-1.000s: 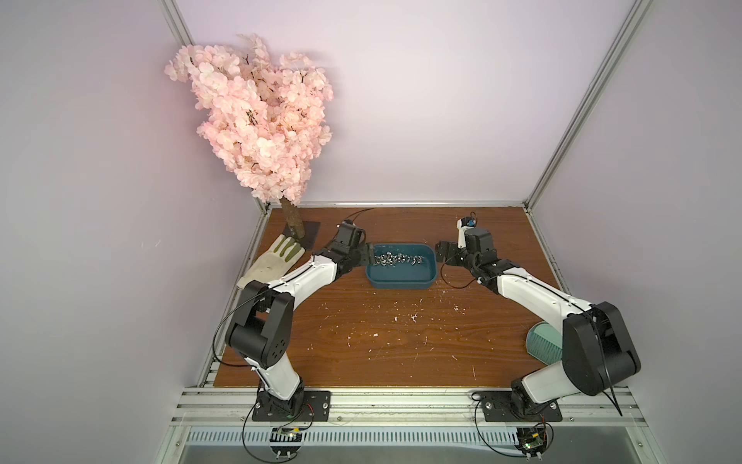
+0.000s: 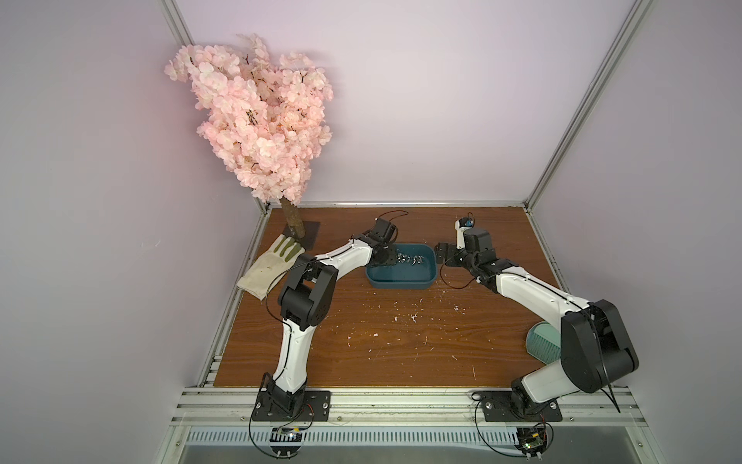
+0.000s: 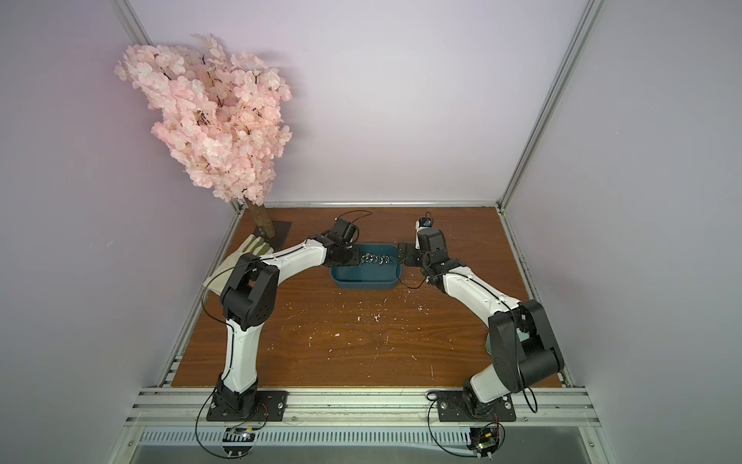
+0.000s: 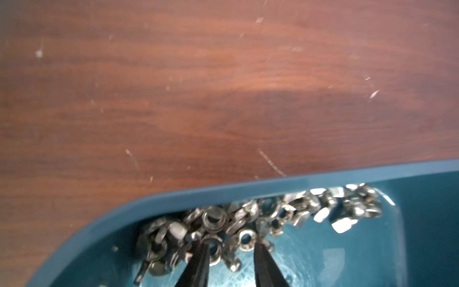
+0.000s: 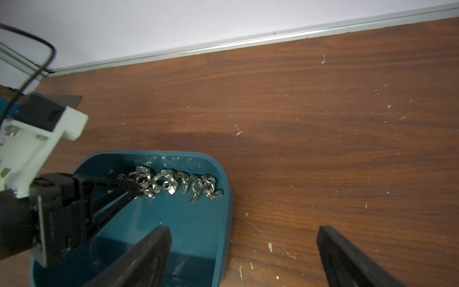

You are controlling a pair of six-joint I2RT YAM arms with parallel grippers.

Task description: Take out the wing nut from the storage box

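The blue storage box (image 2: 400, 275) sits mid-table with a row of metal wing nuts (image 5: 169, 181) along its far wall. In the left wrist view, my left gripper is over the box, fingertips parted, just short of the pile of wing nuts (image 4: 246, 239); nothing clearly sits between them. My right gripper stands open beside the box's right end, at about rim height or above, with table and box wall showing between its fingers.
A flowering tree (image 2: 251, 123) stands at the back left, near a beige cloth (image 2: 262, 274). A green dustpan (image 2: 544, 344) lies at the front right. The table in front of the box is clear apart from white specks.
My left arm has swung rightward, bringing its gripper from the box's left end over the wing nuts. The right arm has barely moved.
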